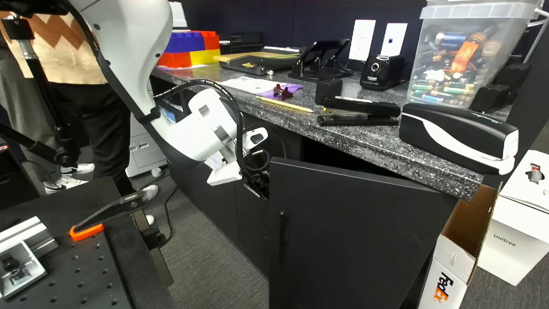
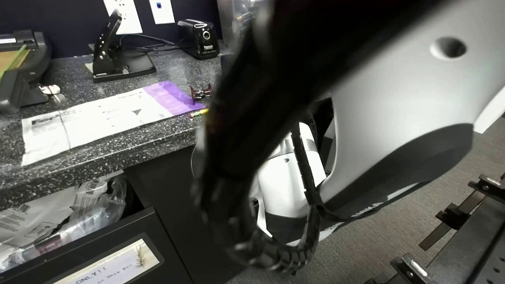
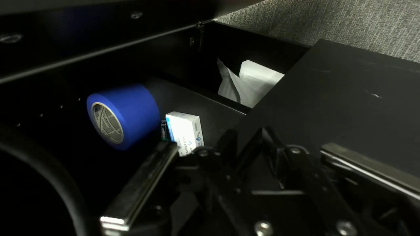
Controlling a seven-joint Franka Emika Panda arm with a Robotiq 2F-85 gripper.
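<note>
Low in the wrist view, my gripper has its fingertips close together, shut on a thin dark thing that is too dim to identify. The fingers lie against the edge of a black panel; whether they touch it is unclear. Beyond them, inside the dark cabinet, a blue tape roll rests on its side. Beside it stand a small white box and a battery. In exterior view 1, the gripper is mostly hidden behind the free edge of the open cabinet door.
Above the door is the speckled countertop, holding a black stapler, an electric stapler and a yellow pencil. White crumpled material lies deeper in the cabinet. A cardboard box stands right of the door.
</note>
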